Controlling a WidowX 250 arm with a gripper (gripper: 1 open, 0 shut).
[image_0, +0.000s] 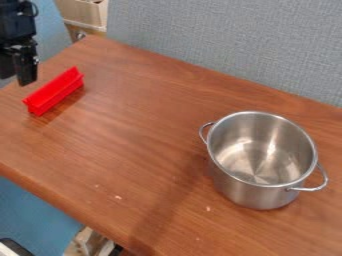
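Observation:
A red elongated block (54, 90) lies on the wooden table (134, 130) at the left, near its edge. The black gripper (19, 66) is mostly out of frame at the upper left, above and left of the block; only part shows, so whether it is open or shut is unclear. A steel pot (262, 160) with two side handles stands at the right of the table, empty inside.
The middle of the table is clear. A grey wall (227, 35) runs along the back. The table's left edge drops to a blue floor (20, 215).

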